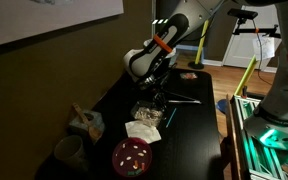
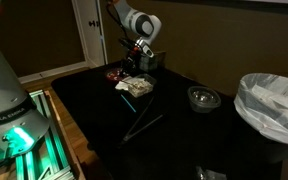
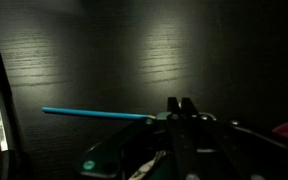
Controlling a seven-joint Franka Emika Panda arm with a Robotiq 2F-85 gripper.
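Note:
My gripper looks shut in the wrist view, its dark fingertips close together. Whatever may be between them is too dark to make out. In the first exterior view the gripper (image 1: 160, 99) hangs by a clear container (image 1: 145, 112) of pale contents; contact cannot be judged. A thin blue stick (image 3: 94, 113) lies on the black table, its right end passing close to the fingertips in the wrist view. That same stick (image 2: 129, 101) shows in front of the container (image 2: 137, 87) in the second exterior view.
White paper (image 1: 141, 131) and a red bowl (image 1: 132, 157) with small pieces inside lie nearer the first exterior camera. A long dark tool (image 2: 141, 126), a clear bowl (image 2: 204, 98) and a white-lined bin (image 2: 272, 105) occupy the other side. Between them the black tabletop has bare stretches.

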